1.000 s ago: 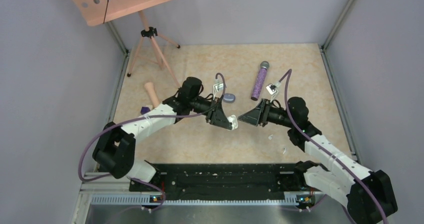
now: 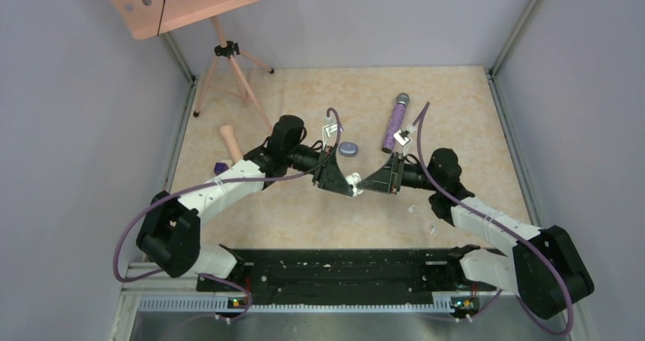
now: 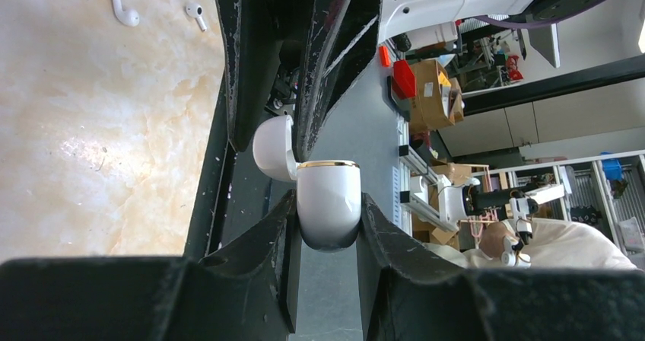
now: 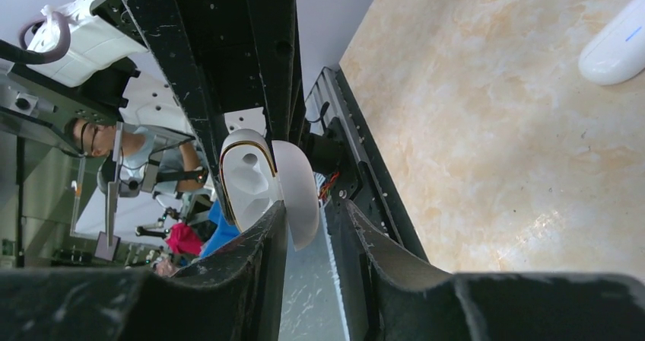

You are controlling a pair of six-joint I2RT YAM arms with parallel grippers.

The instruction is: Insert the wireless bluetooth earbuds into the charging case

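The white charging case (image 3: 328, 206) is held up off the table, its body between the fingers of my left gripper, which is shut on it. Its lid (image 3: 274, 148) stands open, and the empty-looking inside (image 4: 249, 177) faces my right wrist camera. My right gripper is part open at the lid, one fingertip against or very near it; whether it touches I cannot tell. Two white earbuds lie on the table in the left wrist view: one earbud (image 3: 125, 10) farther left, the other earbud (image 3: 195, 14) beside it.
Behind the grippers lie a blue-grey oval object (image 2: 348, 149) and a purple microphone (image 2: 396, 122). A tripod stand (image 2: 234, 63) rises at the back left. The front middle of the table (image 2: 335, 227) is clear.
My right gripper has moved left until it meets the case in the top view. The left arm, with the case, has barely shifted.
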